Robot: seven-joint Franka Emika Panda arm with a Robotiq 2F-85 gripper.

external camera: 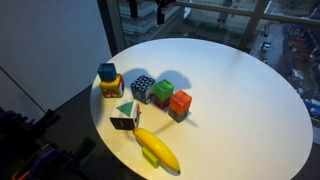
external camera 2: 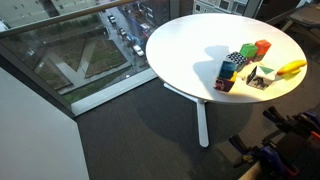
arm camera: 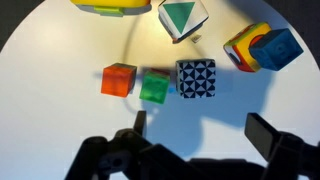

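Seen from above in the wrist view, my gripper is open, its dark fingers wide apart with nothing between them. A red-orange block (arm camera: 118, 79), a green block (arm camera: 154, 86) and a black-and-white patterned block (arm camera: 196, 78) form a row beyond the fingers. Off to the right, a blue block (arm camera: 276, 48) sits on a yellow-and-red block (arm camera: 242, 47). A white block with a green triangle (arm camera: 183, 15) lies beyond the row. In exterior view 1, the gripper (external camera: 147, 12) hangs at the top edge, clear of the blocks.
A yellow banana (external camera: 158, 150) lies near the rim beside a small yellow-green block (external camera: 150, 158). The round white table (external camera: 240, 90) is bare over its right half. Dark mechanical parts (external camera: 70, 160) stand off the table at lower left.
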